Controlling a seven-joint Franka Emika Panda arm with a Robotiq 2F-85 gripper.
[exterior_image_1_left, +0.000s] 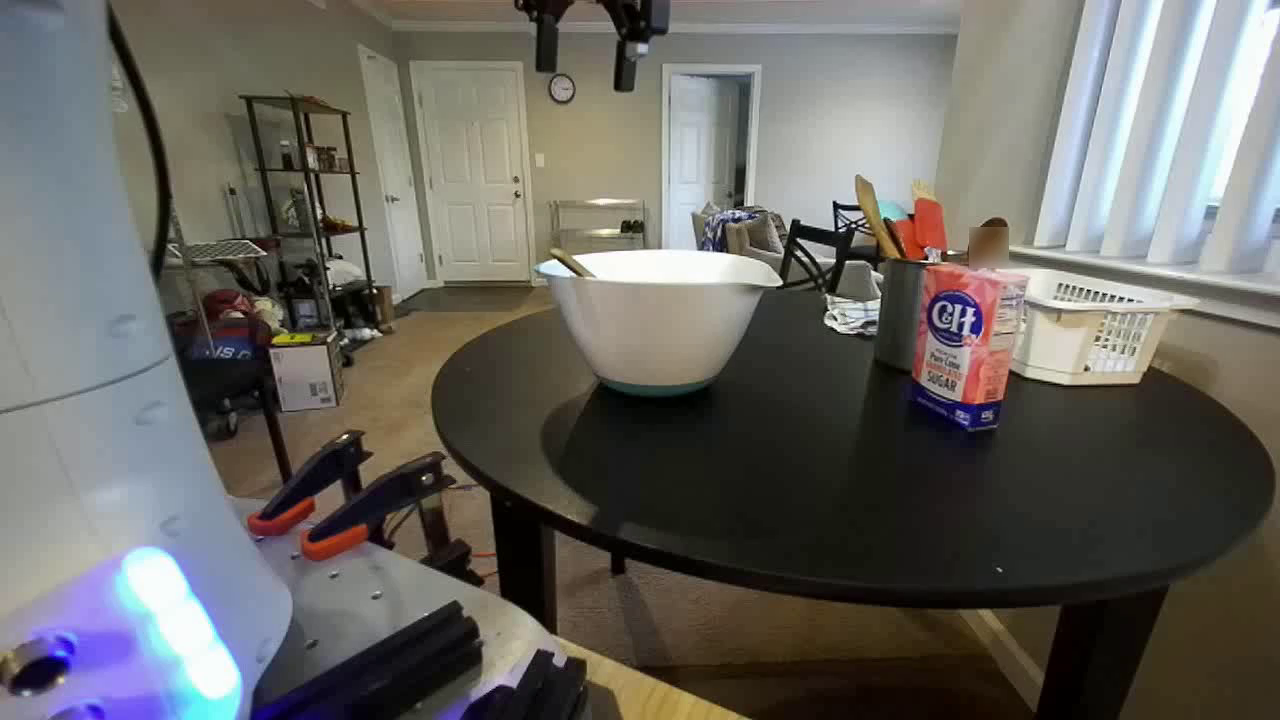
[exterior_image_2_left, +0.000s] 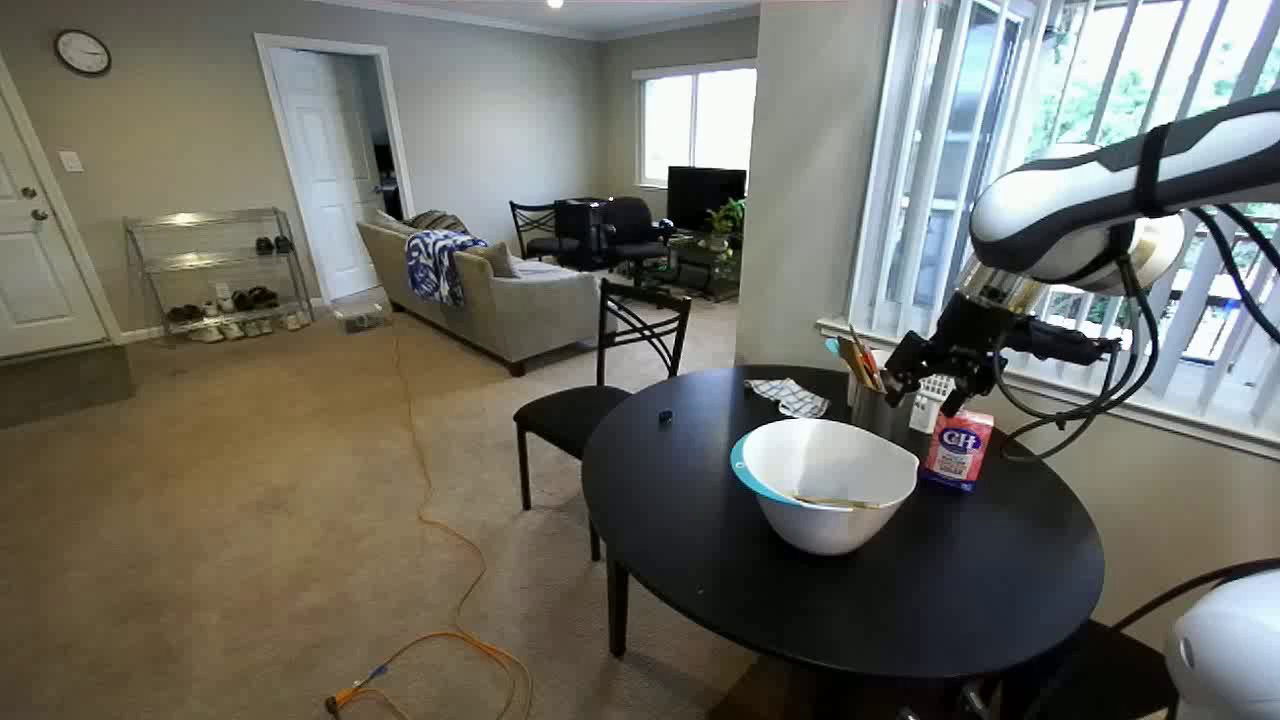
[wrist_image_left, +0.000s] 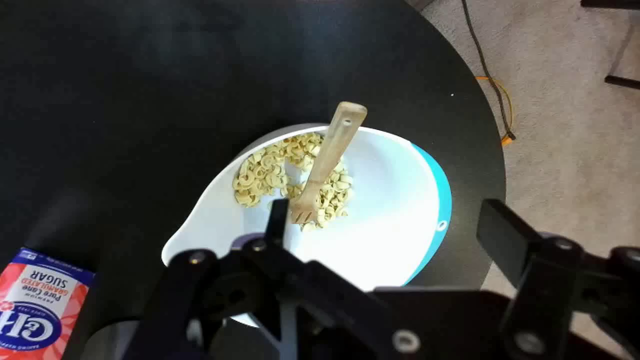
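Note:
On the round black table stands a white mixing bowl (exterior_image_1_left: 666, 318) with a teal base and a teal patch on its rim. Looking down in the wrist view, I see pasta pieces (wrist_image_left: 261, 174) inside the bowl and a wooden spatula (wrist_image_left: 333, 150) with a slotted end lying among them, its handle leaning over the rim. My gripper is open above the bowl, its two fingers wide apart and nothing between them. In exterior view 1 the gripper (exterior_image_1_left: 584, 54) shows only at the top edge, well above the bowl.
A pink sugar carton (exterior_image_1_left: 960, 348) stands on the table (exterior_image_1_left: 780, 504) beside a metal utensil holder (exterior_image_1_left: 897, 314). Behind are a white basket (exterior_image_1_left: 1080, 330) and a checked cloth (exterior_image_2_left: 788, 397). The table's front part is clear.

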